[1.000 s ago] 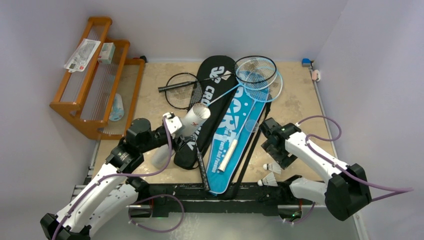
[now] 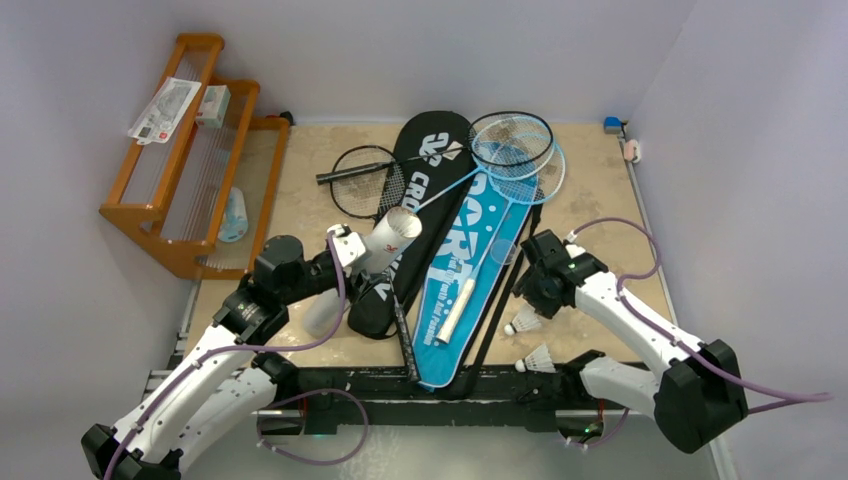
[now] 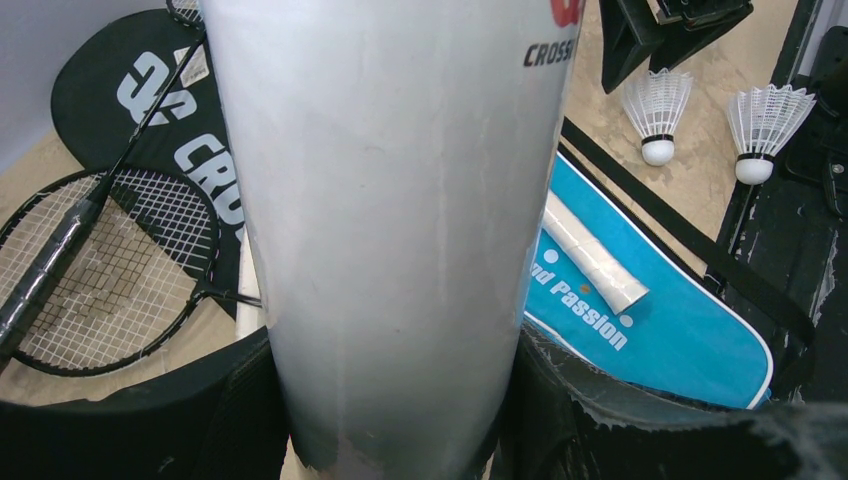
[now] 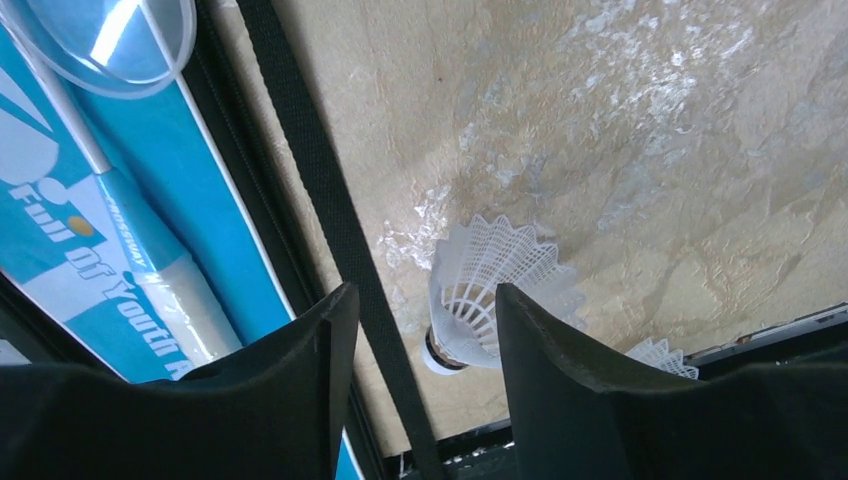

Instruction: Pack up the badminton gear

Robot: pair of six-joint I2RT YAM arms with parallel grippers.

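Note:
A white shuttlecock tube [image 2: 393, 238] is held up over the black racket bag, its open end uppermost, with my left gripper shut around its lower part. My right gripper is open, low over the mat. Under and between its fingers lies one shuttlecock [image 4: 490, 290] on its side, apparently not gripped. A second shuttlecock [image 2: 537, 359] rests nearer the front edge. The blue bag [image 2: 455, 290] and black bag [image 2: 425, 170] lie flat in the middle. Blue rackets [image 2: 527, 180] and black rackets [image 2: 362, 180] lie across and beside them.
A clear round lid [image 4: 110, 60] lies on the blue bag. A black strap [image 4: 330, 190] runs beside the bag, left of the shuttlecock. A pale cylinder [image 2: 322, 313] is by the left arm. Wooden shelves [image 2: 195, 170] stand at left. The mat's right side [image 2: 605, 190] has a small blue thing and a pink and white one at its back corner.
My right gripper has moved slightly toward the bags. The nearer shuttlecock has shifted left and away from the front edge with it. The left arm and tube have stayed put.

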